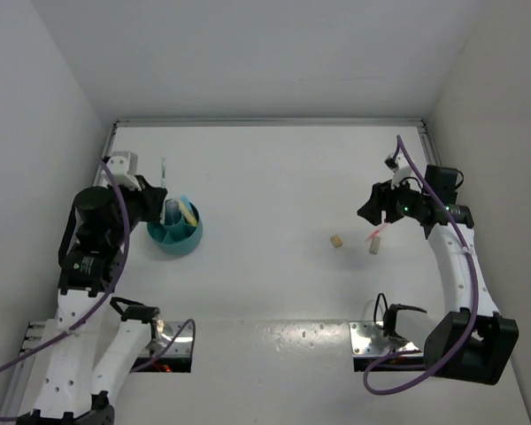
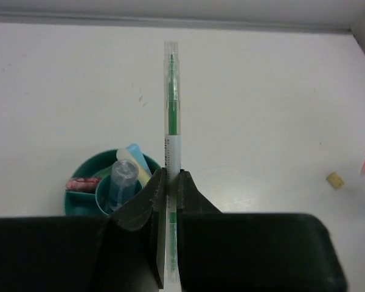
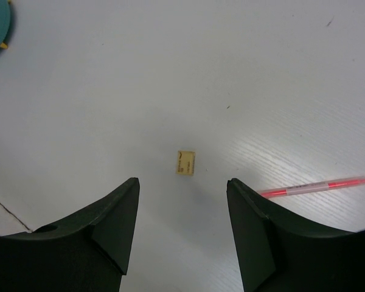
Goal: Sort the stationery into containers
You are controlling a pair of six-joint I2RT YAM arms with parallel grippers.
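A green pen point(image 2: 173, 115) with a clear cap and white label stands between the fingers of my left gripper, which is shut on its middle. In the top view that pen point(image 1: 164, 177) rises over the teal round holder point(image 1: 177, 247), a divided container holding several items, among them a yellow piece point(image 1: 188, 213) and a clear cylinder point(image 2: 123, 182). My right gripper is open and empty, above the table. Below it lie a small tan eraser point(image 3: 185, 163) and a red pen point(image 3: 310, 188). A grey block point(image 1: 374, 245) rests beside that pen.
The middle of the white table point(image 1: 265, 204) is bare. A raised metal edge point(image 1: 265, 122) runs along the back, with walls on both sides. The tan eraser point(image 1: 335, 241) lies apart from the red pen point(image 1: 377, 231).
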